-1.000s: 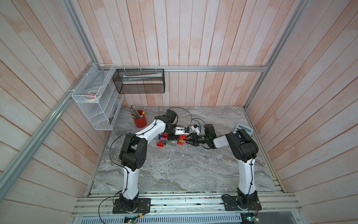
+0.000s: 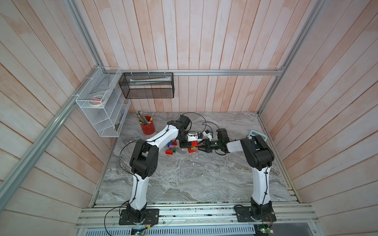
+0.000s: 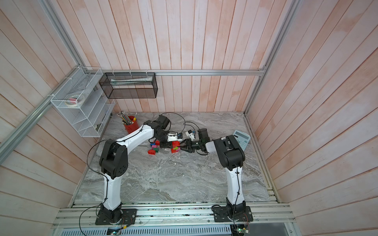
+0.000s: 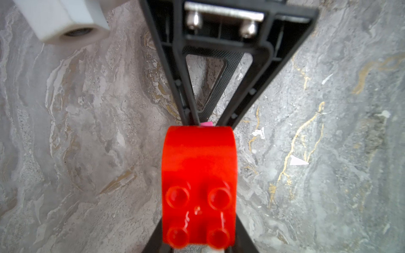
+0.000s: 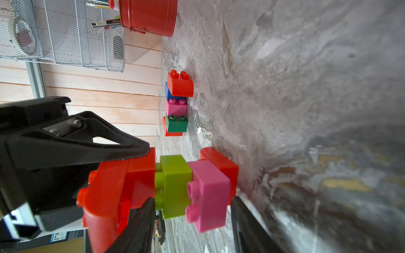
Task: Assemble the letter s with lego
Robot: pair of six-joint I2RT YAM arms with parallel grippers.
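Observation:
In the left wrist view, a red rounded brick point(image 4: 198, 160) with studs is held by my left gripper, its fingers pressed on either side. The right wrist view shows red bricks point(image 5: 140, 179), a lime brick point(image 5: 176, 185), a pink brick point(image 5: 213, 202) and another red rounded brick point(image 5: 222, 165) joined in a row. The left gripper's black finger point(image 5: 122, 145) lies along the red end. Around the lime and pink part stands my right gripper, fingers apart on both sides; contact is unclear. In the left wrist view, the right gripper's finger reaches behind the red brick.
Loose bricks point(image 5: 177, 107), red, blue, pink and green, lie to the left of the assembly. A red pencil cup point(image 2: 147, 126) stands at the back left, and a calculator point(image 3: 241, 139) lies at the right. The front of the table is clear.
Both grippers and the row of bricks between them have shifted slightly to the right over the last second. The loose bricks have stayed put.

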